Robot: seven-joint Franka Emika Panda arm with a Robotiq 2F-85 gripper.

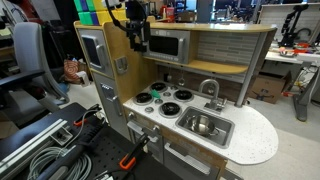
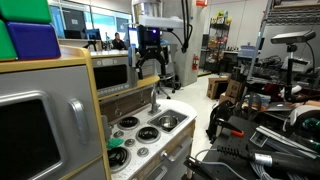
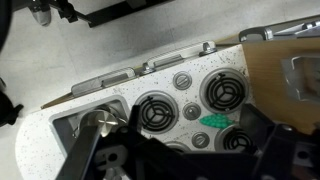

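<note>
My gripper is open, its two dark fingers set wide apart in the wrist view with nothing held between them. It hangs high above the toy kitchen, in front of the microwave point(image 1: 166, 45) in exterior view 1. Below it, a small green object point(image 3: 216, 121) lies among the stove's burners point(image 3: 158, 113). A metal pot point(image 3: 100, 120) sits inside the sink point(image 1: 205, 125), right of the stove in exterior view 1. The fingers cover the lower part of the counter in the wrist view.
A wooden shelf point(image 1: 215, 67) runs above the counter behind the stove, and a faucet point(image 1: 212, 90) rises behind the sink. The tall fridge cabinet point(image 2: 45, 125) borders the stove. The white counter end point(image 1: 255, 137) is bare.
</note>
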